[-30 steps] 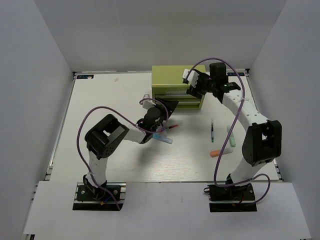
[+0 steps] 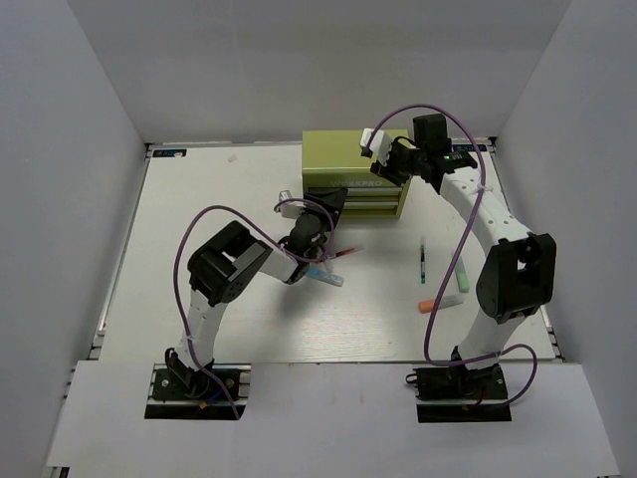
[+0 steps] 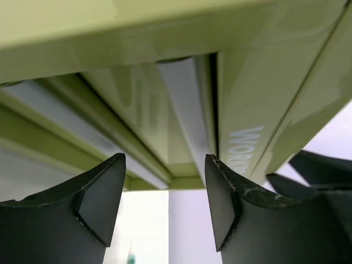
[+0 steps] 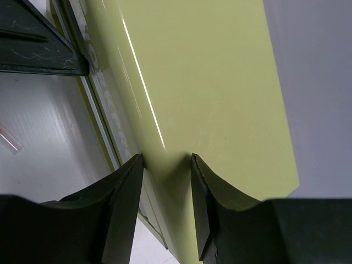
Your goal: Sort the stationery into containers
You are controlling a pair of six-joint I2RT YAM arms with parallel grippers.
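The olive-green drawer cabinet (image 2: 338, 151) stands at the back of the table, its front marked with pale lettering. My left gripper is at the drawer fronts with its fingers apart and nothing between them. Pale drawer strips (image 3: 184, 91) run ahead of those fingertips. Over the cabinet's front top edge, my right gripper also has its fingers apart; the green edge lies beyond the gap, and contact is hard to tell. On the table lie a red pen (image 2: 344, 253), a blue item (image 2: 325, 277), a dark pen (image 2: 422, 264), an orange item (image 2: 441, 304) and a green item (image 2: 461, 276).
Both grippers are close together at the cabinet; a dark finger (image 4: 49, 52) of the left one shows in the right wrist view. The left part of the white table (image 2: 189, 209) is bare, as is its front middle. Grey walls flank both sides.
My right gripper has moved slightly toward the cabinet's top edge. The left arm's elbow has swung a little right, its gripper shifting slightly left at the drawers.
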